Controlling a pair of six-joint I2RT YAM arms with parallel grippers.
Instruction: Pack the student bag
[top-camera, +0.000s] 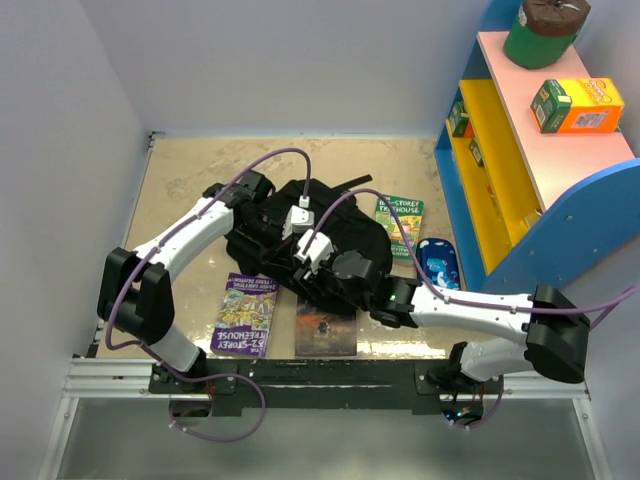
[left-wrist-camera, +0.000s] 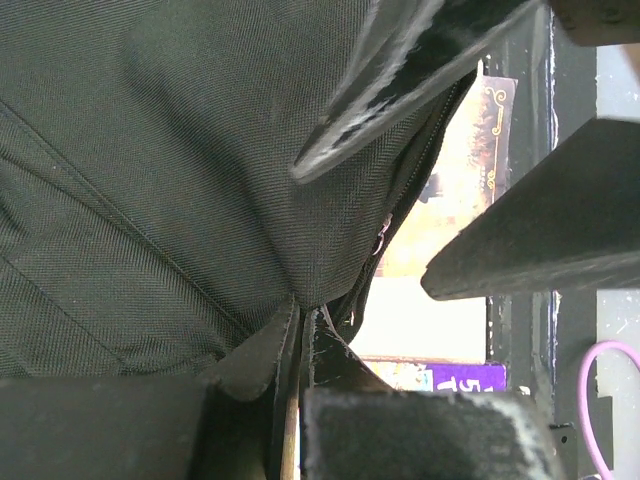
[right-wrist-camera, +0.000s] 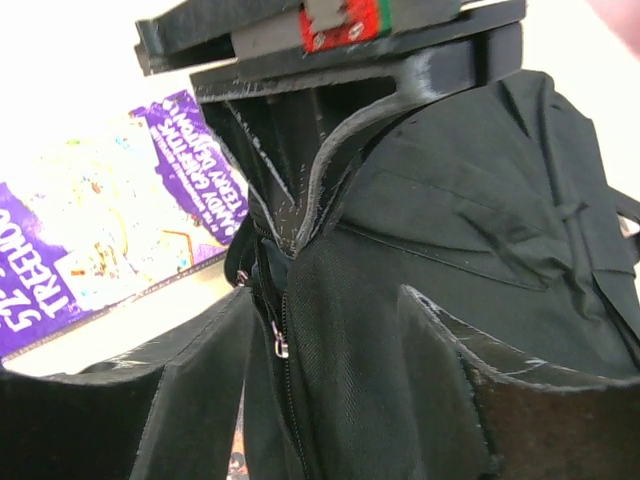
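A black bag (top-camera: 350, 230) lies in the middle of the table, its zip and pull (right-wrist-camera: 282, 342) showing in the right wrist view. My left gripper is shut at the bag's fabric edge; any fabric between its tips is too thin to tell. My right gripper (top-camera: 308, 268) is open over the bag's near side, close to the left one. Around the bag lie a purple book (top-camera: 243, 315), a dark book (top-camera: 325, 335), a green book (top-camera: 399, 215) and a blue pencil case (top-camera: 438, 265).
A blue shelf unit (top-camera: 575, 240) with yellow and pink shelves stands on the right, holding boxes (top-camera: 577, 105) and a green container (top-camera: 535, 40). Walls enclose the left and back. Bare table shows at the back left.
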